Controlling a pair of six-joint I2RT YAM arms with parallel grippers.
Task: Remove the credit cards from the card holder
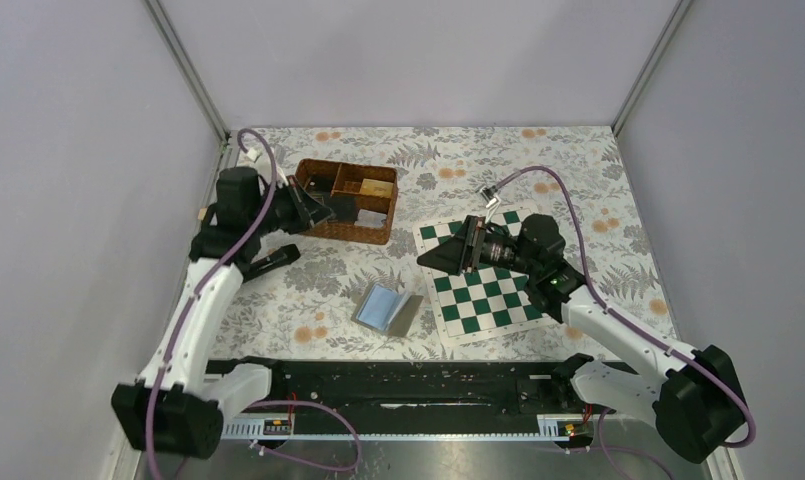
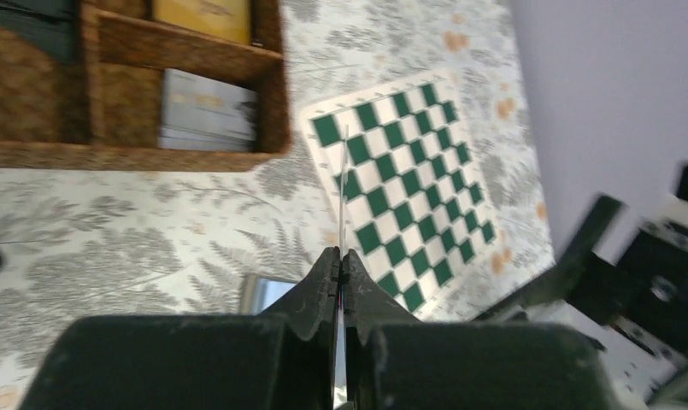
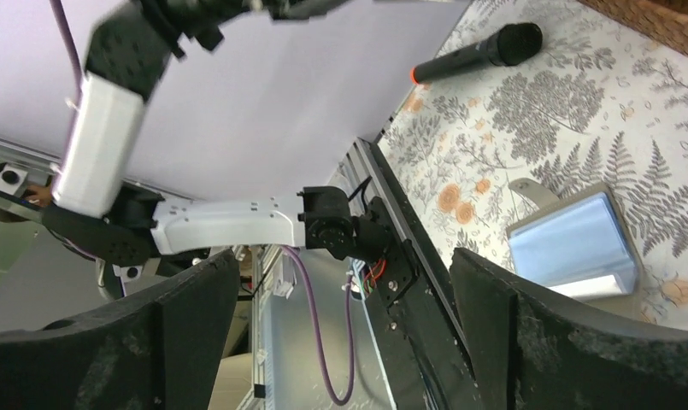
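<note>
A dark card (image 2: 343, 192) stands edge-on between the fingers of my left gripper, which is shut on it. In the top view this gripper (image 1: 326, 213) is at the wicker basket (image 1: 348, 232), over its left part. My right gripper is open and empty, above the chessboard side. The card holder (image 1: 380, 306) lies spread on the cloth near the front edge, pale blue sleeves showing. White cards (image 2: 205, 111) lie in the basket's front right compartment, a yellow card (image 2: 212, 15) behind them. Dark cards (image 2: 32, 30) lie in the left compartment.
A black microphone (image 3: 494, 49) lies left of the holder, partly under my left arm in the top view. The green and white chessboard (image 1: 485, 300) lies under my right arm. Flowered cloth is bare between basket and holder.
</note>
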